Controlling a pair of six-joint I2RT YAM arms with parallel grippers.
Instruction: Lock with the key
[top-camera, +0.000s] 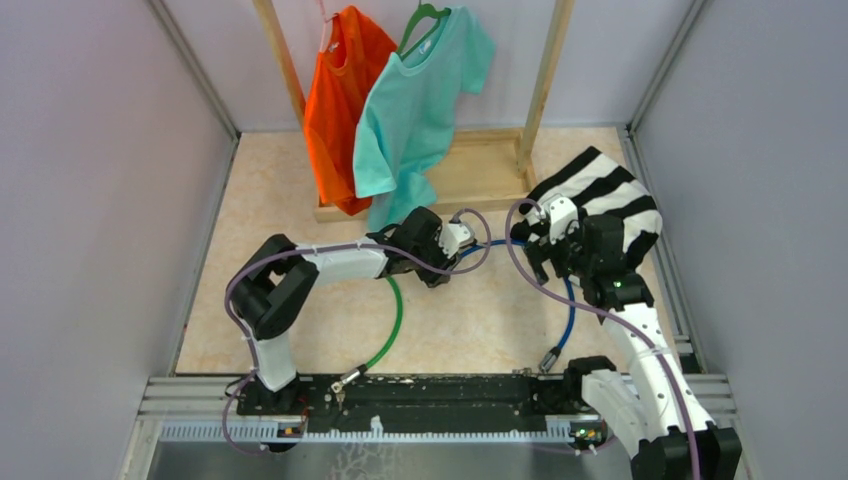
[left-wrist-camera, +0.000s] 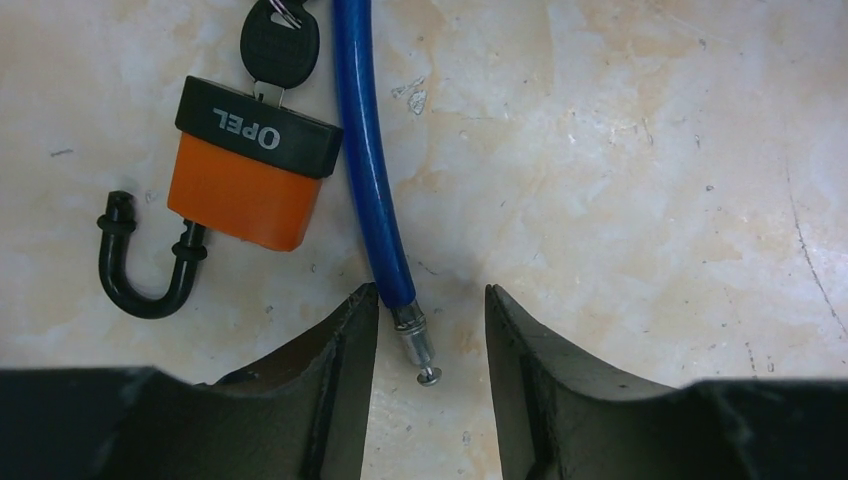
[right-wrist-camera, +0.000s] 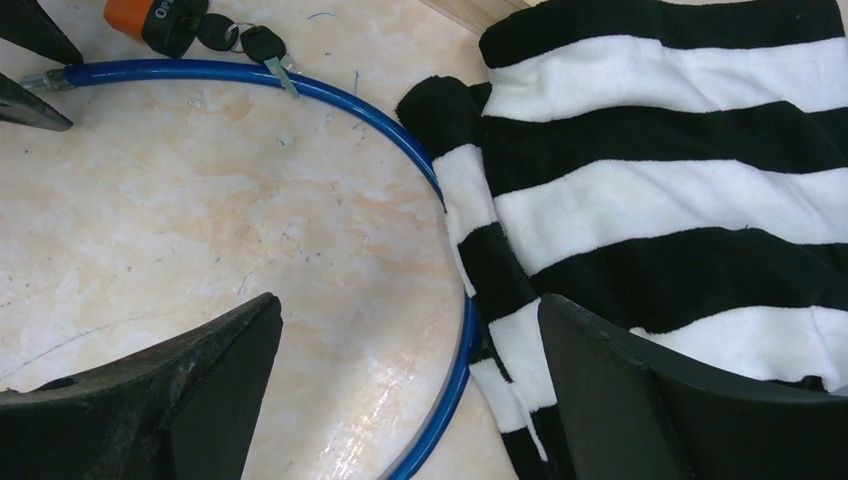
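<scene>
An orange padlock (left-wrist-camera: 240, 195) with a black top marked OPEL lies on the floor, its U-shackle (left-wrist-camera: 140, 300) open, a key (left-wrist-camera: 275, 45) in its body. It lies beside the blue hose (left-wrist-camera: 365, 150). My left gripper hovers over the hose's metal tip, fingers apart with nothing held. In the right wrist view the padlock (right-wrist-camera: 140, 18) and keys (right-wrist-camera: 264, 45) appear at top left. My right gripper stands open near the striped cloth (right-wrist-camera: 660, 200).
A wooden rack (top-camera: 470, 170) with orange and turquoise shirts stands behind. A green hose (top-camera: 397, 318) lies left of centre. The front middle floor is mostly clear.
</scene>
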